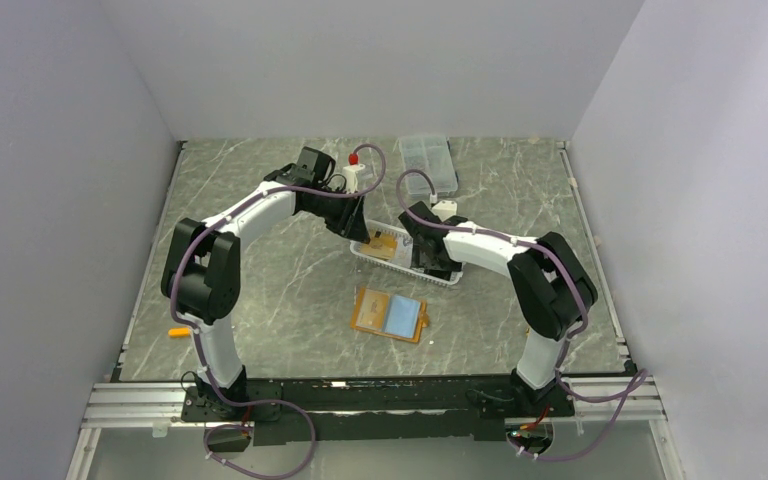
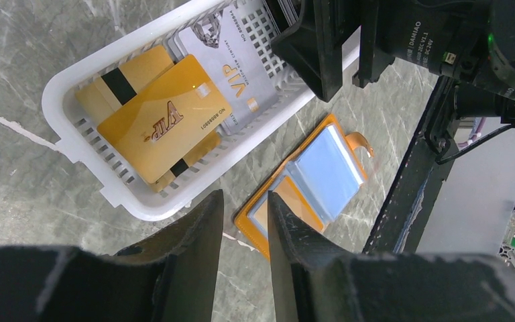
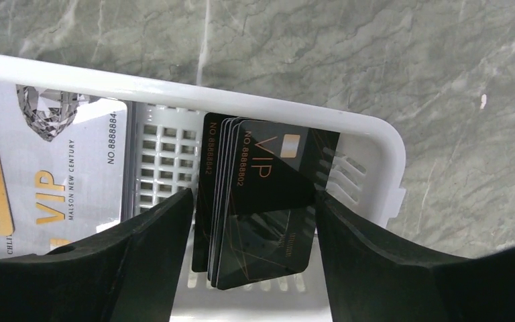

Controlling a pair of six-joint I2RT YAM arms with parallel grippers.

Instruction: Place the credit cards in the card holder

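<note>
A white basket (image 2: 84, 68) holds gold cards (image 2: 161, 124), silver cards (image 3: 70, 174) and a black card stack (image 3: 265, 181). The open card holder (image 1: 388, 314), tan with blue and orange panels, lies in front of it. My right gripper is over the basket's right end, part open, fingers on either side of the black stack; whether it grips is unclear. My left gripper hangs over the basket's left end, part open with a gap between its fingertips and nothing visible held.
A clear lidded container (image 1: 427, 160) stands at the back. An orange object (image 1: 179, 332) lies at the front left. Bare table surrounds the holder and both sides.
</note>
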